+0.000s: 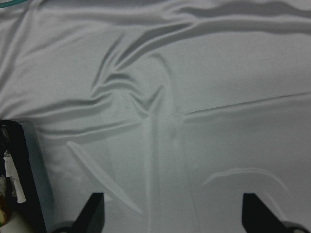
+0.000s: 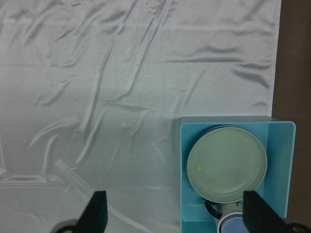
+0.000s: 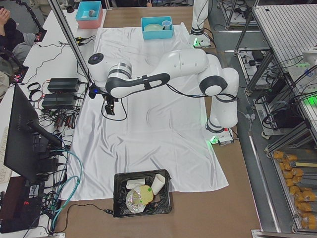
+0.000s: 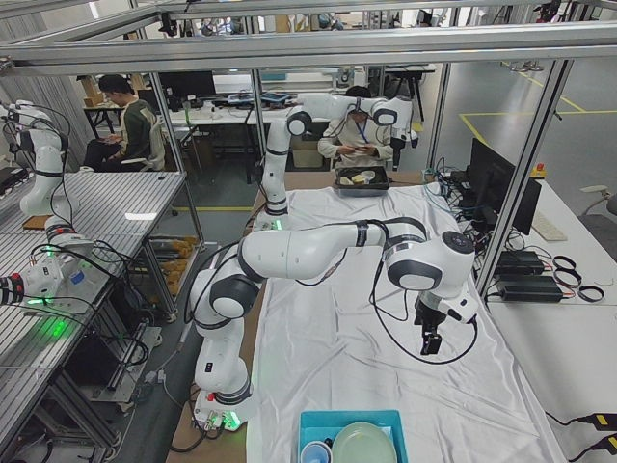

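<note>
A white cloth (image 3: 148, 139) covers the table. A black bin (image 3: 165, 204) at one end holds white cups or paper, a yellow item and crumpled wrap. A blue tray (image 4: 309, 428) at the other end holds a green plate (image 2: 226, 165) and a blue-white mug (image 2: 232, 224). My left gripper is open over the cloth beside the bin, with nothing between its fingers. My right gripper hangs open over the cloth by the blue tray, also empty.
A monitor, black power boxes and tangled cables line one side of the cloth, with metal frame posts rising there. The middle of the cloth is clear beneath the arms.
</note>
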